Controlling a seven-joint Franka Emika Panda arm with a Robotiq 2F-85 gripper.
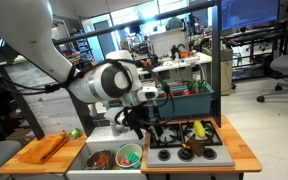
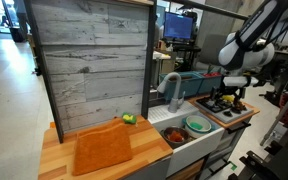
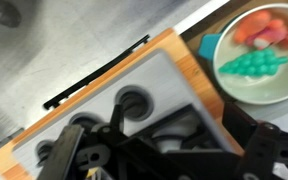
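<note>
My gripper (image 1: 154, 132) hangs above the left edge of the silver stove (image 1: 215, 156), its fingers apart and nothing visible between them. In the wrist view the gripper reaches over the stove (image 3: 168, 75) and its black knobs (image 3: 136, 102). A pale bowl with a teal handle (image 3: 213, 62) lies to the upper right there, holding a green bumpy piece (image 3: 254, 64) and orange-red pieces (image 3: 267, 30). Exterior view 1 shows that bowl (image 1: 137, 150) in the sink, left of the stove. Part of the stove is hidden by my arm in exterior view 2.
A silver metal pot (image 1: 100, 154) stands in the sink beside the bowl. On the stove are a yellow item (image 1: 199, 130) and a small brown object (image 1: 197, 147). An orange cloth (image 1: 43, 149) lies on the left counter. Behind the stove stands a blue-green bin (image 1: 189, 106).
</note>
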